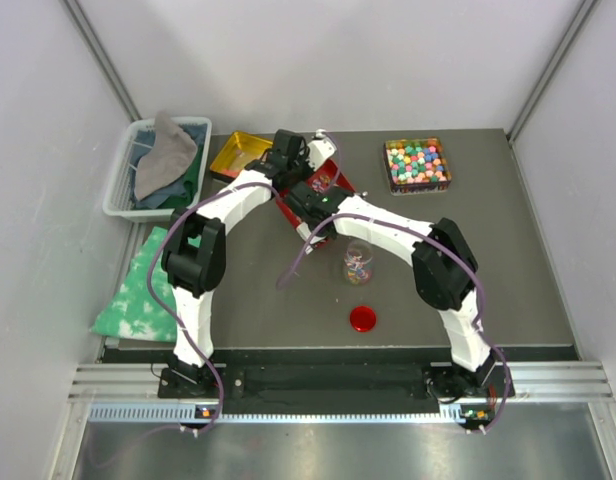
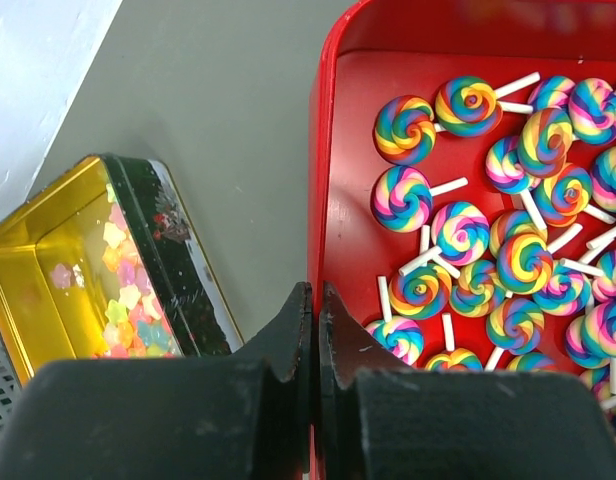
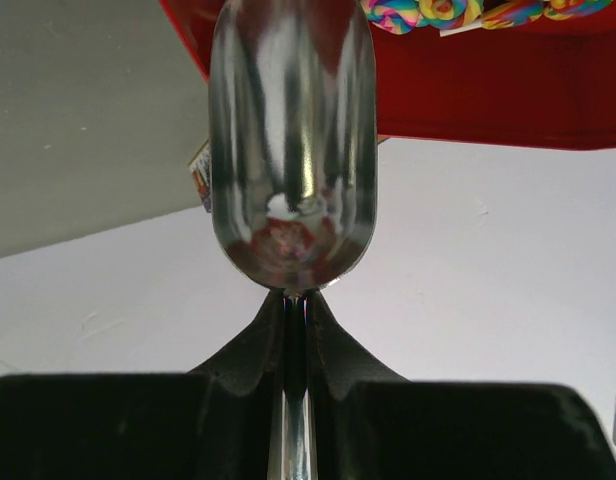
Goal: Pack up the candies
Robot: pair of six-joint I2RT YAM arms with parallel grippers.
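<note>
A red box (image 2: pixel 328 200) holds many swirled lollipops (image 2: pixel 524 262), seen in the left wrist view. My left gripper is shut on the box's thin side wall. My right gripper is shut on the handle of a shiny metal scoop (image 3: pixel 293 120), whose bowl points toward the box in the right wrist view. The scoop's inside is hidden. A clear jar (image 1: pixel 358 264) with some candies in it stands to the right of and in front of the box. Its round red lid (image 1: pixel 363 319) lies apart, nearer the front edge.
A yellow tin (image 2: pixel 18 245) of star-shaped candies sits left of the red box. Another tin (image 1: pixel 419 187) with colourful candies is at the back right. A white basket (image 1: pixel 118 178) of cloths and a green cloth (image 1: pixel 138 300) lie left. The table's right side is otherwise clear.
</note>
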